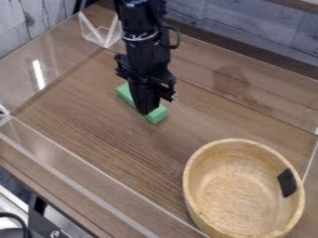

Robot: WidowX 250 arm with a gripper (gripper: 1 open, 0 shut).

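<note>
The black robot arm reaches down from the top centre of the camera view, its gripper [147, 100] low over a green block [154, 113] on the wooden table [87, 139]. The gripper covers the middle of the block, which shows on both sides of it. The fingertips are dark and small, and I cannot see anything held between them.
A round pale wooden bowl [243, 191] with a black label sits at the lower right. The table's left and lower-left edges are in view. The left, centre and upper right of the tabletop are largely clear.
</note>
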